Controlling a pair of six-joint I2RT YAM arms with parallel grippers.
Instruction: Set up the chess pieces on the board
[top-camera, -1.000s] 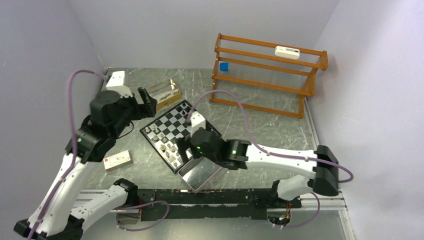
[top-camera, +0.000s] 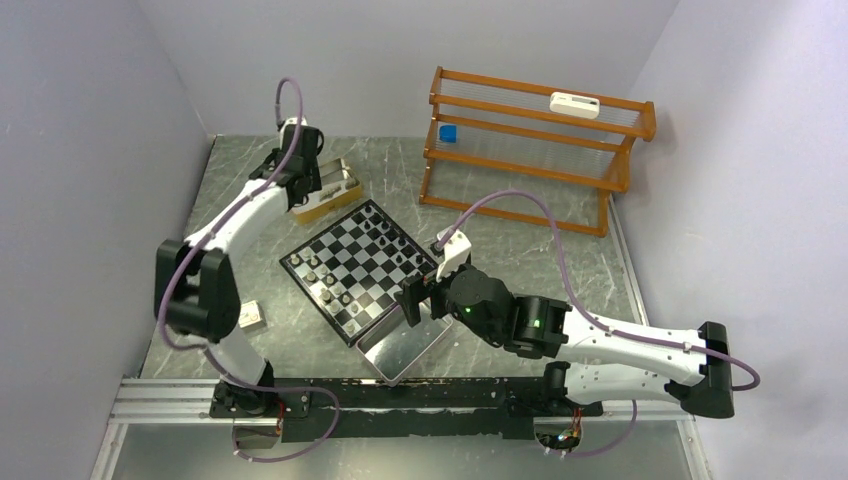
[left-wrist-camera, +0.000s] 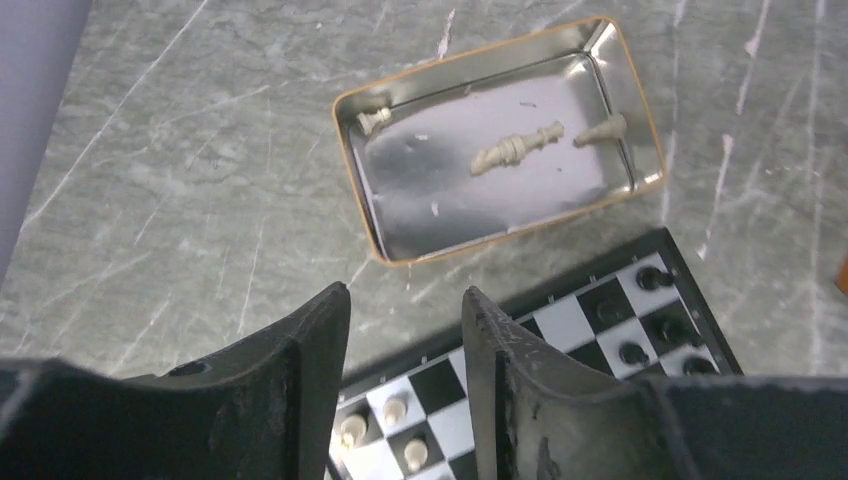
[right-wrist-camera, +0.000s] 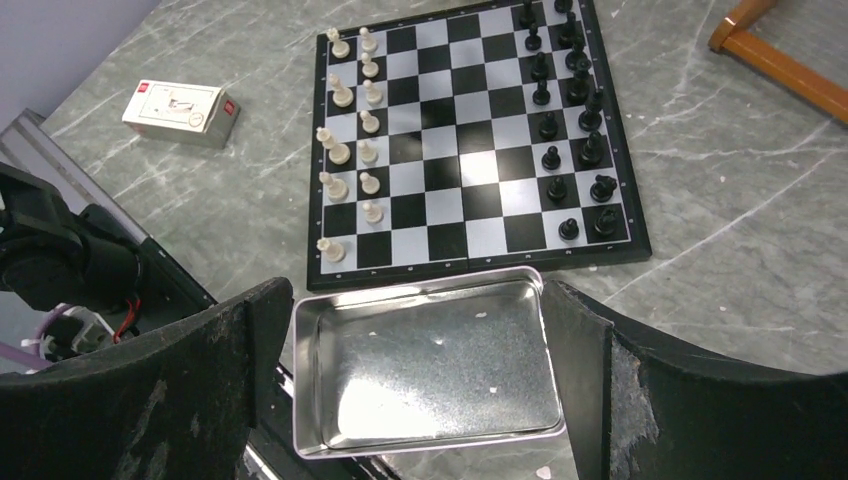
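Observation:
The chessboard (top-camera: 356, 262) carries white pieces (right-wrist-camera: 338, 150) along one side and black pieces (right-wrist-camera: 591, 150) along the other. Behind it, a yellow-rimmed box (left-wrist-camera: 500, 230) holds a few light pieces (left-wrist-camera: 515, 148). My left gripper hangs over the box and board edge, its fingers apart with nothing between them in the wrist view, which is slightly blurred. My right gripper stands open above the empty metal tray (right-wrist-camera: 430, 380) at the board's near side, with nothing between its fingers.
A wooden rack (top-camera: 530, 150) with a blue object stands at the back right. A small carton (right-wrist-camera: 180, 113) lies left of the board. The table right of the board is clear.
My left arm has swung up toward the back, over the box. My right arm has moved rightward from over the board.

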